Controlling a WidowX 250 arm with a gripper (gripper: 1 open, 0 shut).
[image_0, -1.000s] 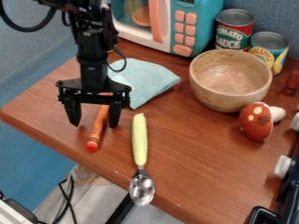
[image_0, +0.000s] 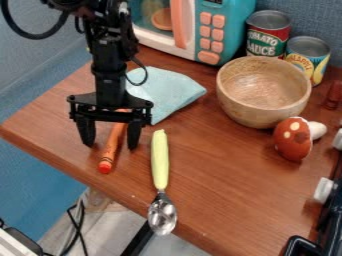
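My black gripper (image_0: 110, 134) is low at the left of the table, open, with one finger on each side of an orange crayon-like stick (image_0: 110, 157) with a red end, which lies on the wood. The upper part of the stick is hidden behind the gripper. A light blue cloth (image_0: 170, 92) lies just behind it. To the right is a spoon (image_0: 162, 210) with a pale yellow handle.
A wooden bowl (image_0: 263, 88) sits at the right, near a brown-red mushroom-like object (image_0: 294, 140). A toy microwave (image_0: 201, 30) and two cans (image_0: 267, 30) stand at the back. A black appliance (image_0: 314, 240) lines the right edge. The table's middle is clear.
The gripper has shifted very slightly over the last second. The objects on the table have not visibly moved.
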